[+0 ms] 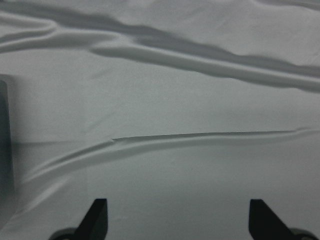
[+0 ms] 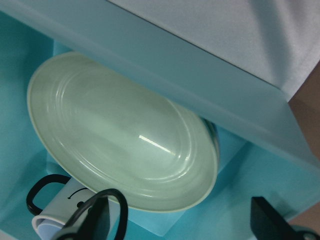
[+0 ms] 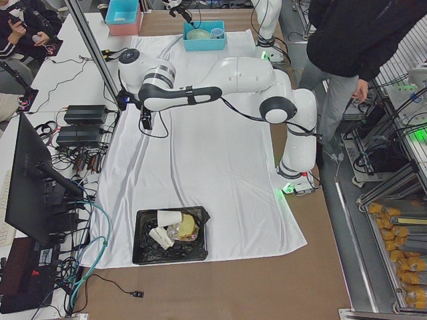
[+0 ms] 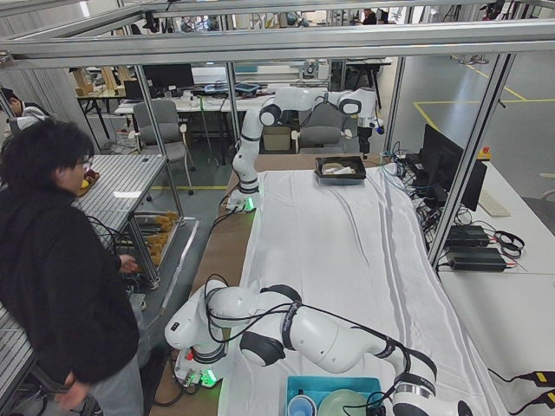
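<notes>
My left gripper stands open over the white cloth [image 1: 165,175], nothing between its fingers; in the camera left view its arm [image 3: 233,83] reaches across the cloth. My right gripper is open above a teal bin [image 2: 250,180] holding a pale green plate [image 2: 120,130] and a white mug [image 2: 65,205] with a face and black handle. A black cable loops by one finger. A black tray [image 3: 170,250] with white items and a yellowish, partly wrapped item lies at the near end of the cloth.
A person [image 4: 69,260] in dark clothes stands beside the table. A monitor [image 3: 33,187], cables and power boxes [image 3: 83,123] line the other side. The middle of the cloth is largely clear. A metal post [image 3: 93,47] rises along the edge.
</notes>
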